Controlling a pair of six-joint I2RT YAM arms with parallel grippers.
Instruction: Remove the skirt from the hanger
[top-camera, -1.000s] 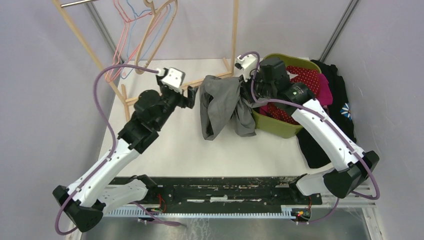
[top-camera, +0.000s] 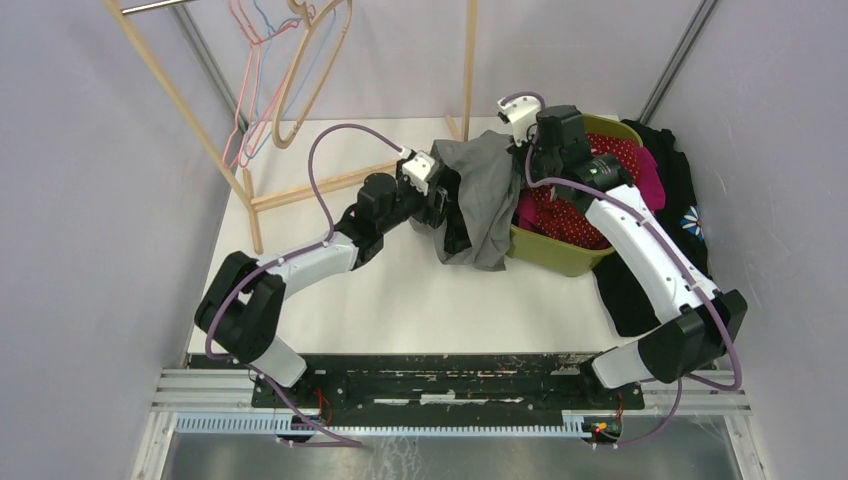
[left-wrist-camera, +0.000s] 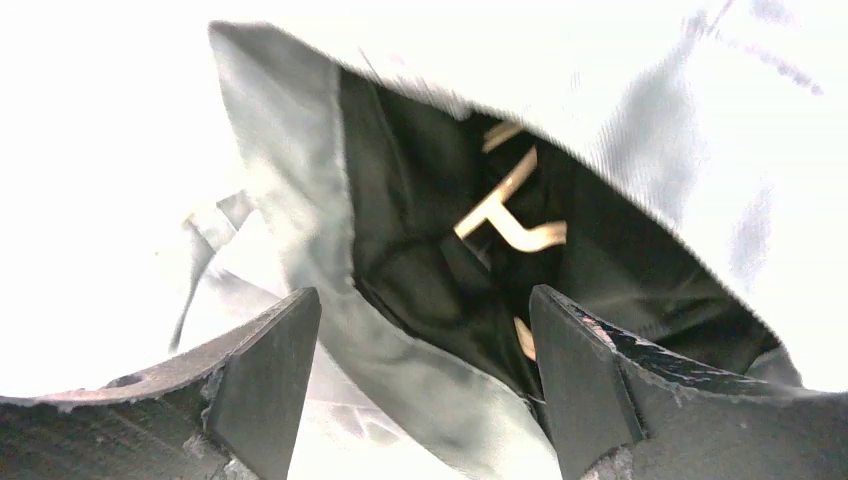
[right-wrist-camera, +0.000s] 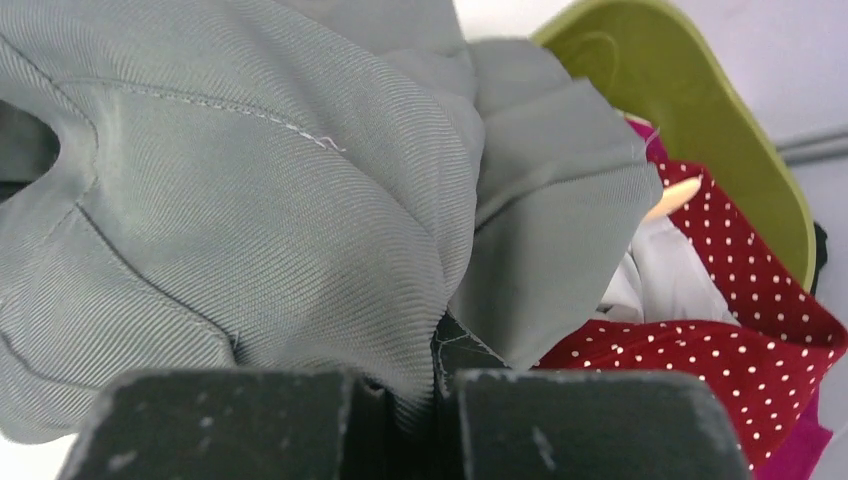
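Observation:
The grey skirt (top-camera: 485, 190) hangs bunched over the table, left of the bin. My right gripper (top-camera: 518, 155) is shut on it, and in the right wrist view the grey fabric (right-wrist-camera: 270, 190) runs down between its fingers. My left gripper (top-camera: 438, 203) stands open at the skirt's left side. In the left wrist view its fingers (left-wrist-camera: 265, 380) are spread in front of the skirt's dark opening (left-wrist-camera: 430, 210). Inside show pale, wood-coloured curved pieces (left-wrist-camera: 515, 230); whether they belong to a hanger I cannot tell.
A green bin (top-camera: 565, 255) with red dotted cloth (top-camera: 575, 220) stands on the right, beside black clothing (top-camera: 635, 300). At upper left, the wooden rack (top-camera: 180, 95) carries a beige hanger (top-camera: 318, 75) and pink and blue ones. The table's front is clear.
My left gripper has moved right, from beside the rack up to the skirt's left side. The right gripper has shifted slightly right with the skirt, whose dark opening now faces left.

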